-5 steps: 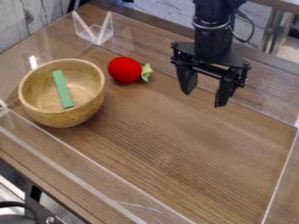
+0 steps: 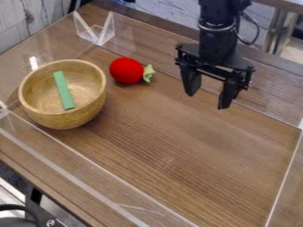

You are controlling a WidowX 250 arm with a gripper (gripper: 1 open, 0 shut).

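My black gripper (image 2: 215, 83) hangs over the back right of the wooden table (image 2: 178, 160), its two fingers pointing down and spread apart, with nothing seen between them. Left of it lies a red object (image 2: 126, 69) with a small light green piece beside it, like a strawberry or pepper toy. A wooden bowl (image 2: 85, 111) stands at the left, holding a green bar (image 2: 63, 91) that leans along its inside.
A clear plastic holder (image 2: 95, 27) is at the back left. A wall runs along the back and left. The middle and front of the table are clear. Black cable or hardware (image 2: 18, 213) shows at the front left corner.
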